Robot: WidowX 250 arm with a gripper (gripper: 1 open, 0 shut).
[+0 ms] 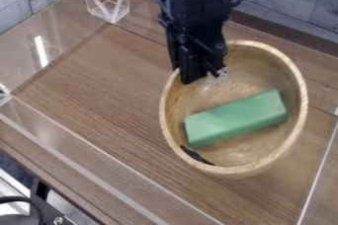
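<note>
A round wooden bowl [284, 91] sits on the right side of the table, holding a green rectangular block [238, 119] and a dark object at its lower left, partly hidden. My black gripper [196, 69] comes down from the top centre to the bowl's upper left rim. Whether it is shut on the rim is hard to tell.
The wooden table [93, 101] is clear on the left. A clear plastic bracket [106, 7] stands at the back left. Grey plank walls line the back, and a black cable or part shows at the lower left corner.
</note>
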